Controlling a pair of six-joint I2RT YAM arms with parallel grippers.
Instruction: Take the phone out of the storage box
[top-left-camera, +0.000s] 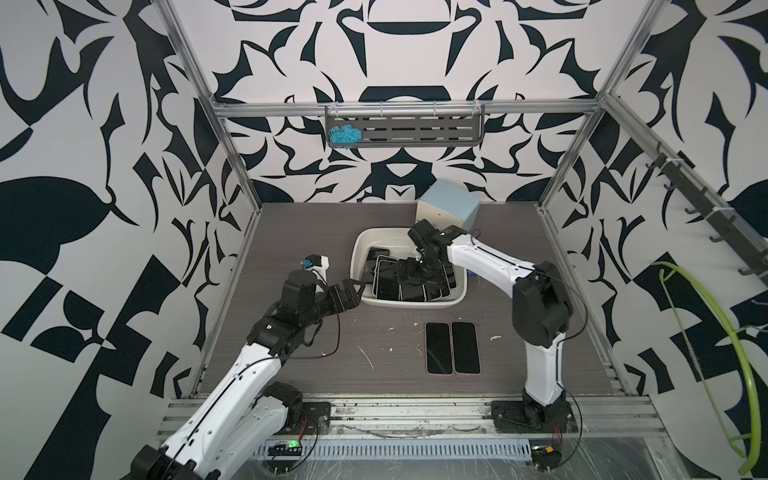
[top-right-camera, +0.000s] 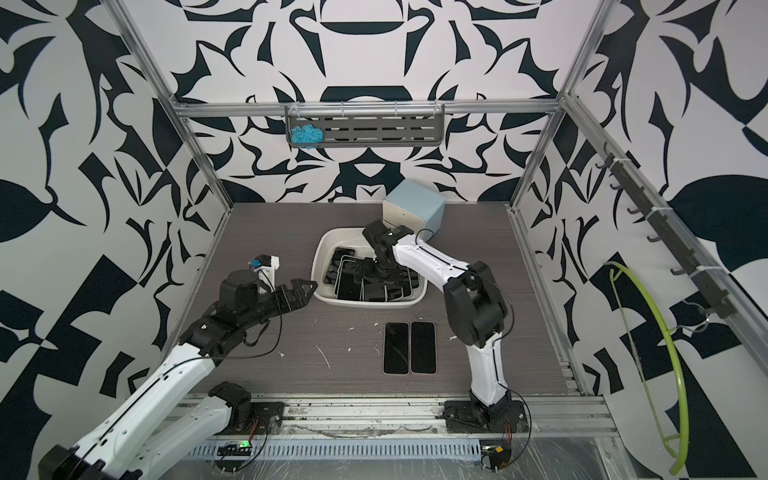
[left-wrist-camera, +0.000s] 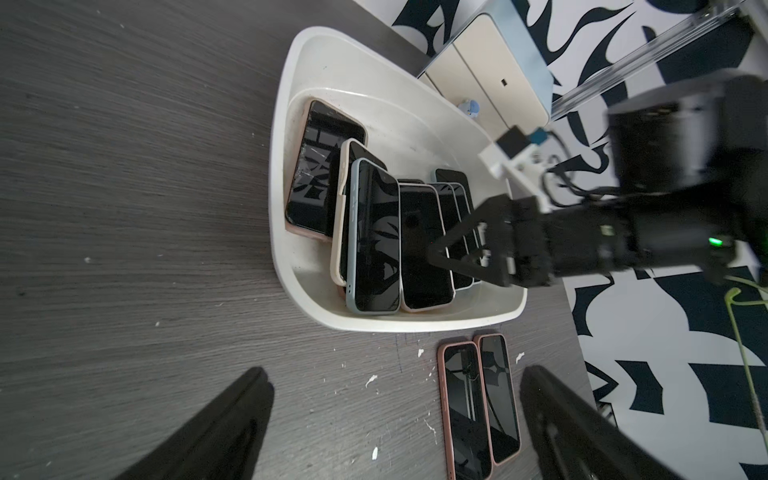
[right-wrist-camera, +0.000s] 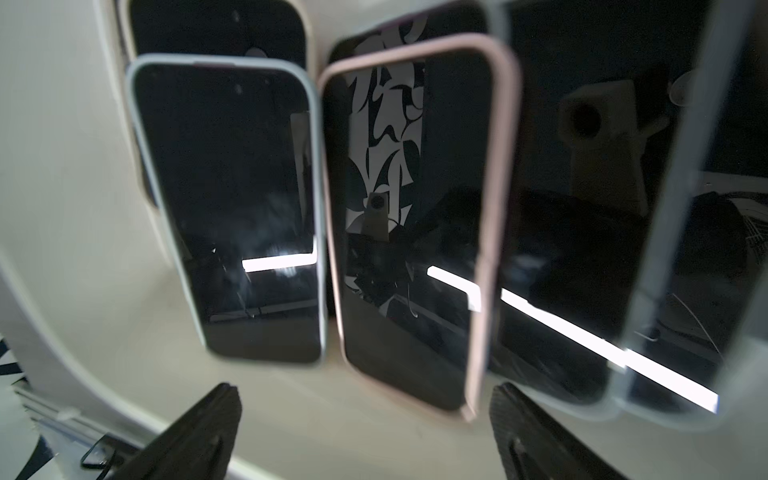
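Note:
The white storage box (left-wrist-camera: 281, 160) holds several dark-screened phones, most overlapping in a row. A light-blue-edged phone (left-wrist-camera: 376, 240) tops the row's left part; beside it lies a pink-edged phone (right-wrist-camera: 408, 216). Over the box my right gripper is open, its blurred fingers below the pink-edged phone's lower end in the right wrist view, nothing held. My left gripper stands open and empty outside the box, near its front left corner. Two pink-edged phones, one left (top-left-camera: 438, 349) and one right (top-left-camera: 465, 348), lie side by side on the table in front of the box.
A pale blue and cream block-shaped container (top-left-camera: 448, 205) stands behind the box at the right. A grey rack (top-left-camera: 416, 129) hangs on the back wall with a blue bundle (top-left-camera: 345, 134) in it. The table (top-left-camera: 304, 232) left of the box is clear.

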